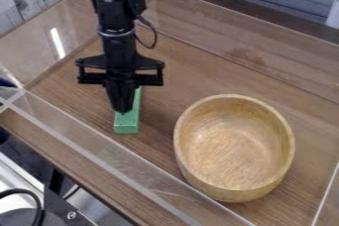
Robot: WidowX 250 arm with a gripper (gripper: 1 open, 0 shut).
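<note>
My black gripper (121, 91) hangs from the top left, low over a green rectangular block (127, 123) lying on the wooden table (239, 42). The gripper body covers the upper part of the block, and its lower half shows below. Whether the fingers touch or hold the block is hidden, as is how far they stand apart.
A large round wooden bowl (232, 143) stands to the right of the block. A clear strip or edge runs diagonally along the lower left, with black cables beyond. The back of the table is clear.
</note>
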